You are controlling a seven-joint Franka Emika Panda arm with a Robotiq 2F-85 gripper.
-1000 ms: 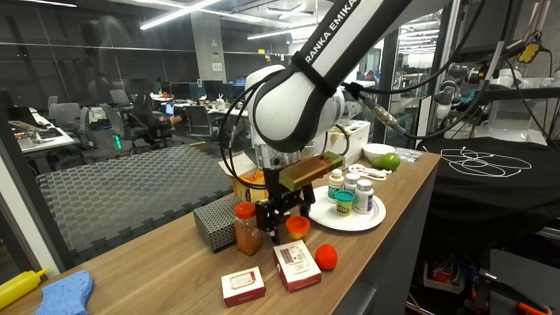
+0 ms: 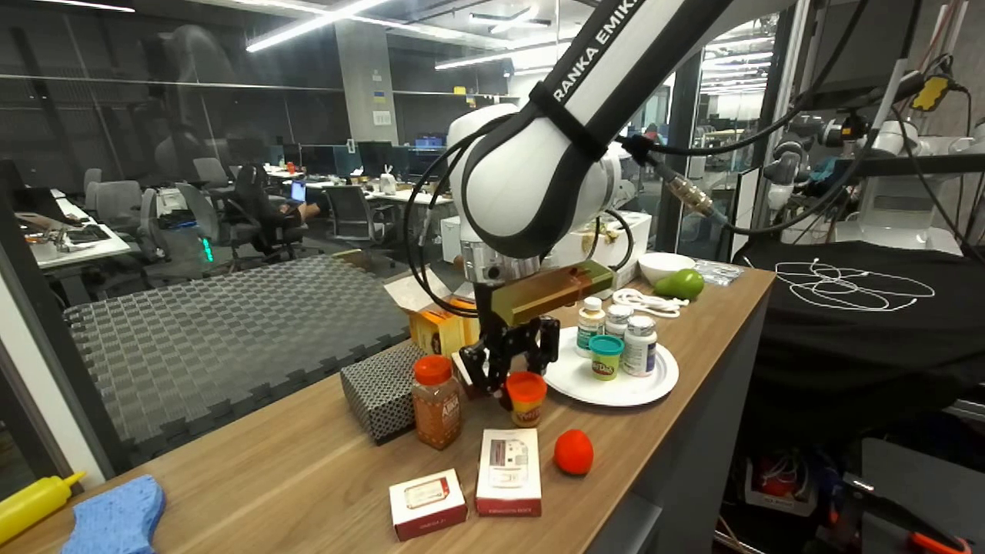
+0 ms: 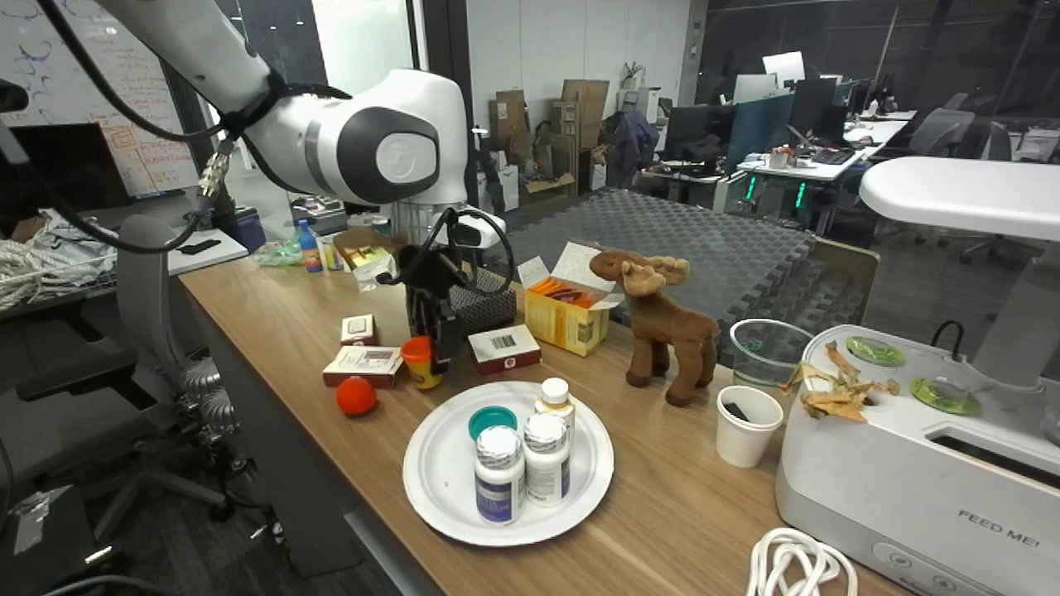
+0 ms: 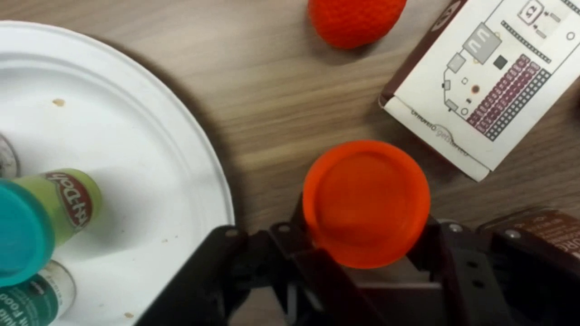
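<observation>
An orange-lidded Play-Doh tub (image 2: 526,401) stands upright, with my gripper shut on its sides. The wrist view looks down on the round orange lid (image 4: 367,198), a dark finger to either side of it. Whether its base touches the table is hard to tell. Beside it lies the white plate (image 3: 437,497), bearing a teal-lidded Play-Doh tub (image 2: 606,356) and several pill bottles (image 3: 498,477). On the table's front side are a red-orange ball-like fruit (image 2: 573,452) and a white-and-red box (image 2: 509,471), both apart from the tub.
A jar with a red lid (image 2: 436,406) and a black mesh box (image 2: 383,392) stand close to the gripper. Another red-and-white box (image 3: 503,348) lies right behind it. A smaller box (image 2: 427,503) is nearer the front; a plush moose (image 3: 661,323) stands beyond the plate.
My gripper has shifted slightly right and up in exterior view 1, with the orange-lidded tub barely displaced. The larger white-and-red box has turned and slid a little left.
</observation>
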